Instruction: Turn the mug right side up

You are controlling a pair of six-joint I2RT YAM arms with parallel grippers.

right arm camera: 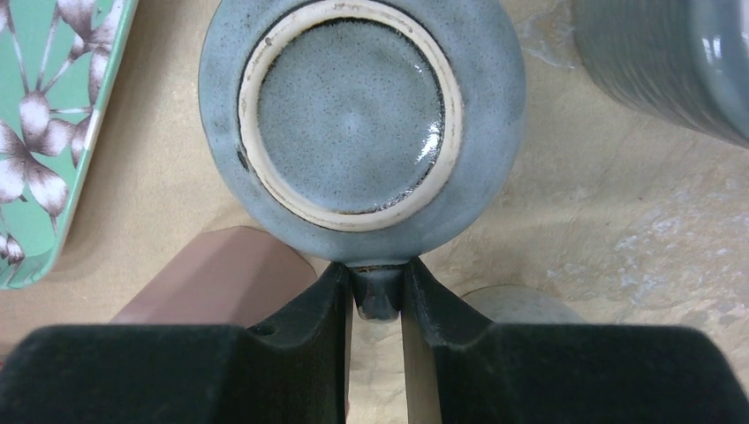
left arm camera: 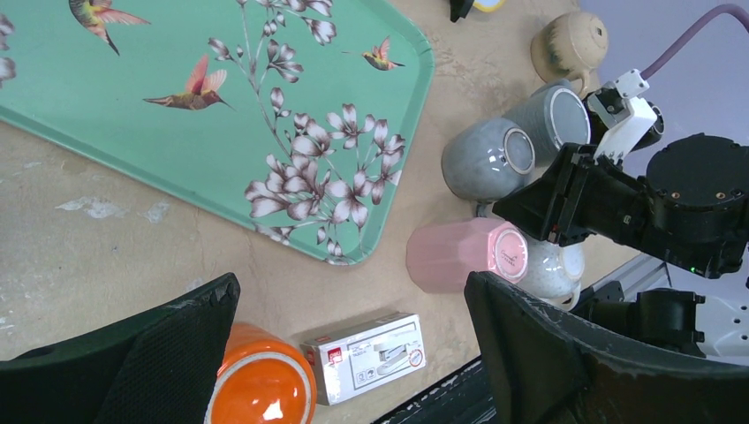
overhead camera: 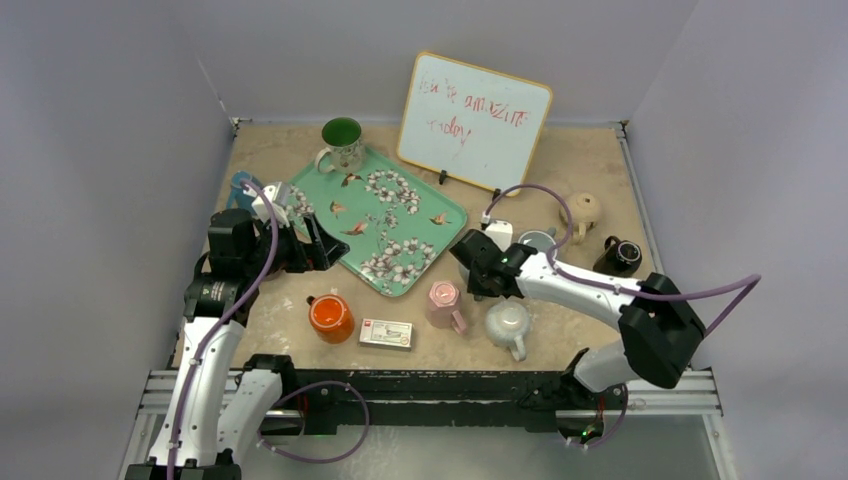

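A blue-grey mug stands upside down on the table, its base facing up; in the left wrist view it (left arm camera: 481, 163) is right of the tray. My right gripper is shut on this mug's handle, directly below the base in the right wrist view; from above, the arm mostly hides the mug. My left gripper (overhead camera: 325, 245) is open above the tray's near left part, with nothing between its fingers.
The green tray (overhead camera: 397, 275) fills the centre-left. A pink mug (overhead camera: 443, 305), pale grey mug (overhead camera: 508, 325), orange mug (overhead camera: 330, 318) and box (overhead camera: 386, 333) crowd the front. Another grey mug (left arm camera: 552, 119), a beige (overhead camera: 582, 210) and a black mug (overhead camera: 615, 258) stand right.
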